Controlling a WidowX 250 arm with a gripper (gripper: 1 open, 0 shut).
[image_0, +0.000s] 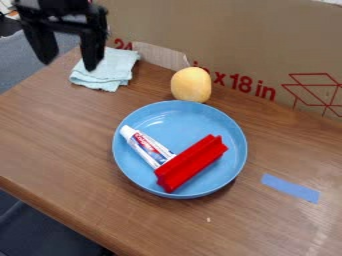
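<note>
My black gripper (67, 40) hangs at the top left edge of the camera view, its fingers apart and pointing down, with nothing seen between them. A folded pale cloth (104, 72) lies on the table below and to its right. A blue plate (178, 110) holds a toothpaste tube (144, 146) and a red object (190, 163) lying beside it. A yellow rounded object (191, 85) stands behind the plate.
A cardboard sheet (254, 50) backs the wooden table (80, 150). A strip of blue tape (291, 188) is at the right. The table's left front is clear, with an edge at lower left.
</note>
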